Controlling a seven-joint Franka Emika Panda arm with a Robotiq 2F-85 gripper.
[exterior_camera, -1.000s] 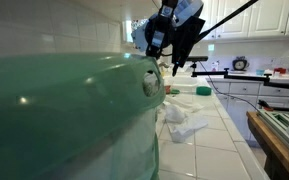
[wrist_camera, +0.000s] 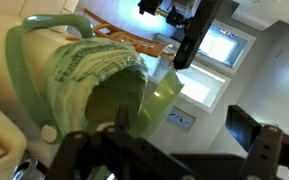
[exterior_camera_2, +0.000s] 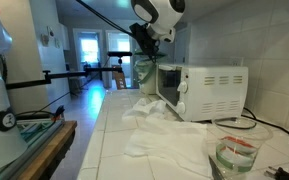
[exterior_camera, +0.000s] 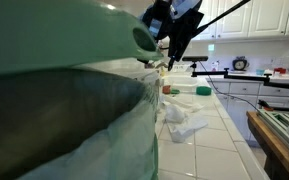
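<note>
A translucent green bin or bag with a thick green lid [exterior_camera: 84, 40] fills the left foreground of exterior view 1. Its dark opening shows below the lid. In the wrist view the same container [wrist_camera: 69, 75] lies on the left, its mouth turned toward the middle. My gripper is open at the bottom of that view. Its left finger is close to the lid, but whether they touch is unclear. The container's green lid shows between the fingers. From exterior view 2, the arm [exterior_camera_2: 159, 15] reaches over the far counter end, above the greenish container [exterior_camera_2: 142, 72].
A white microwave [exterior_camera_2: 209, 92] stands against the tiled wall. White cloths [exterior_camera_2: 169, 140] lie on the counter, near a clear bowl [exterior_camera_2: 236, 152] with red and green contents. A wooden edge [exterior_camera: 274, 145] borders the right. Bare tiles [exterior_camera: 209, 155] line the counter's front.
In exterior view 1 the green lid has shifted upward and the container's dark opening has come into sight below. The gripper has moved slightly up over the last second.
</note>
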